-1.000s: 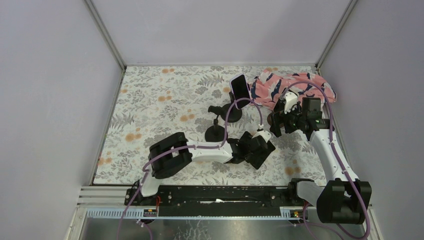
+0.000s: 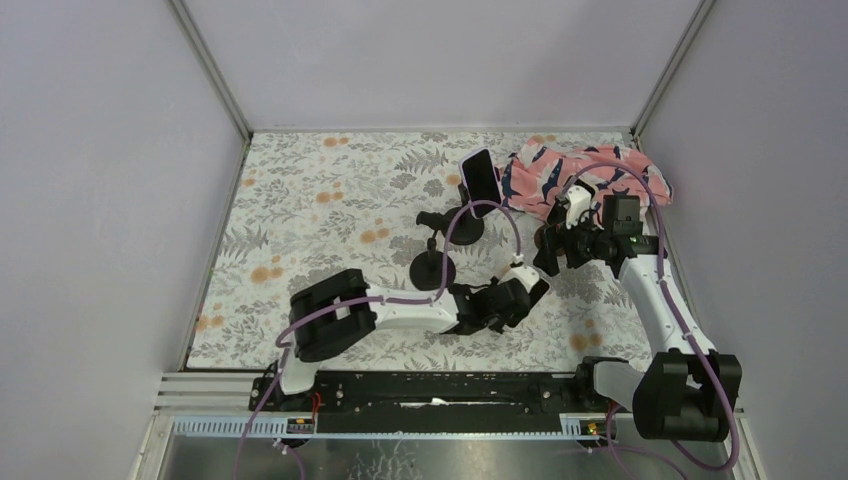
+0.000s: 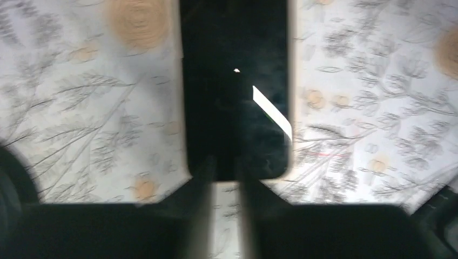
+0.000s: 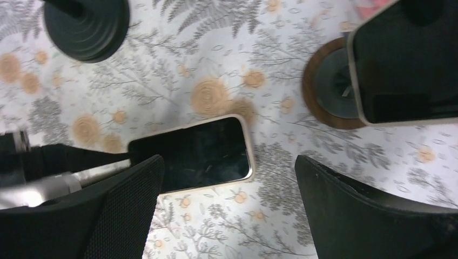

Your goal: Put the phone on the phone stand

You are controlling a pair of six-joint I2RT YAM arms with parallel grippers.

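A black phone lies screen-up on the table, shown also (image 4: 197, 154) in the right wrist view. My left gripper is over its near end, blurred, a narrow gap between its fingers; in the right wrist view it reaches the phone's left part. Black round phone stands stand behind: one (image 2: 430, 272) apparently empty, another (image 2: 465, 228) with a phone (image 2: 480, 180) on it. My right gripper (image 2: 550, 250) is open, over the table beside a further stand (image 4: 335, 81) that bears a phone (image 4: 402, 62).
A pink patterned cloth (image 2: 530, 165) lies at the back right. The table's left half (image 2: 300, 220) is clear. Walls border the table at back and sides.
My left gripper has shifted slightly down and left in the top view over the lying phone. The right gripper and arm have shifted very slightly.
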